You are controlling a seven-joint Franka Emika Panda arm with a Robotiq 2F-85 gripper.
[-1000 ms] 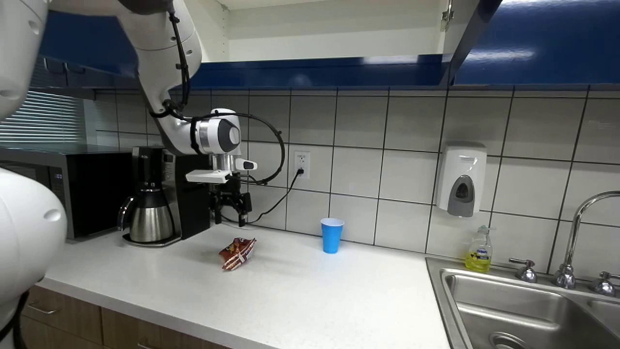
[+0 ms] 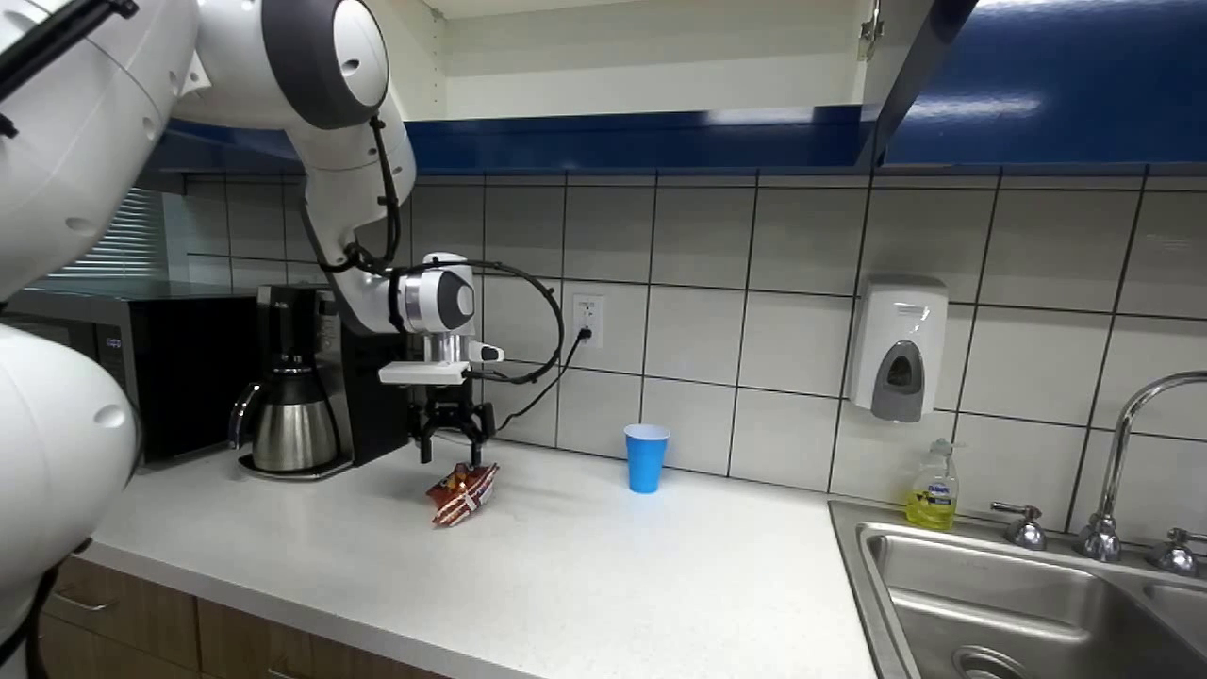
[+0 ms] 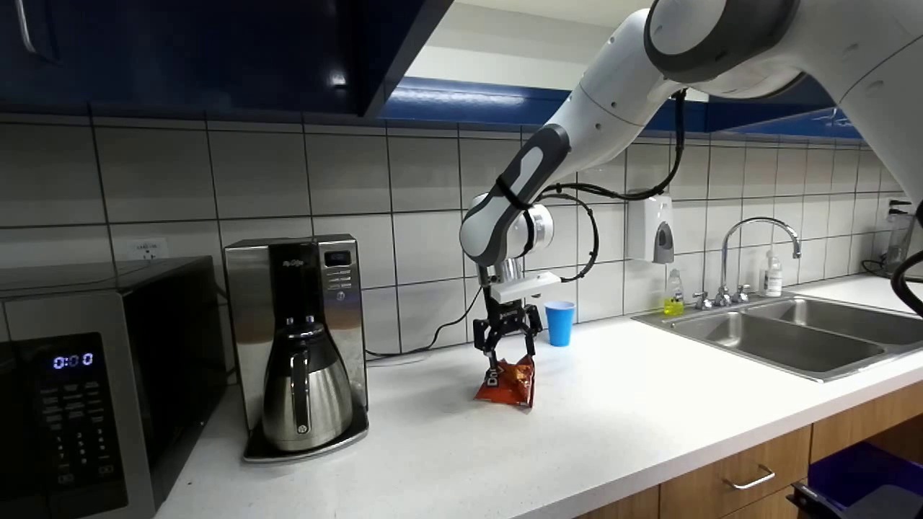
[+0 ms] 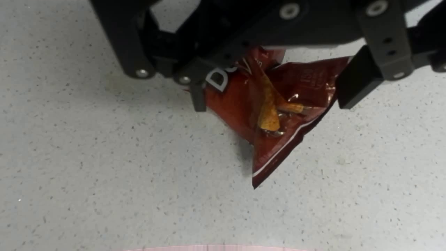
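A small red chip bag (image 2: 461,496) lies on the white counter, its orange chip pictures showing in the wrist view (image 4: 284,113). My gripper (image 2: 450,457) points down just above and behind it, fingers open. In the wrist view the dark fingers (image 4: 360,77) stand far apart, one at each side of the bag, whose upper part is hidden beneath the gripper. From the second exterior view, the gripper (image 3: 512,359) overlaps the bag's top; whether a fingertip touches it I cannot tell.
Against the tiled wall stands a blue cup (image 2: 646,458), right of the bag. A coffee maker (image 3: 303,346) and a microwave (image 3: 95,380) are to the left. The sink (image 2: 996,588) lies at the right, with a soap bottle (image 2: 932,487) behind it. The front counter is bare.
My gripper has come down toward the bag and shifted slightly right, its fingers still open. The bag and the cup have not moved.
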